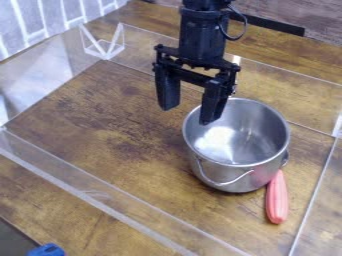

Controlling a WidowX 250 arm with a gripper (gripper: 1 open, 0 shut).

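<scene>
My black gripper (191, 92) hangs from the top centre with its two dark fingers wide apart and nothing between them. It is above and just behind a steel pot (235, 150), whose rim one finger overlaps in the view. A red elongated object (277, 197) lies on the wooden table just right of the pot.
The wooden table (94, 120) is mostly clear to the left. Transparent tray walls border the area, with a small clear piece (104, 40) at the back left. A blue object (46, 249) lies at the bottom-left corner. Something small and pale sits behind my gripper.
</scene>
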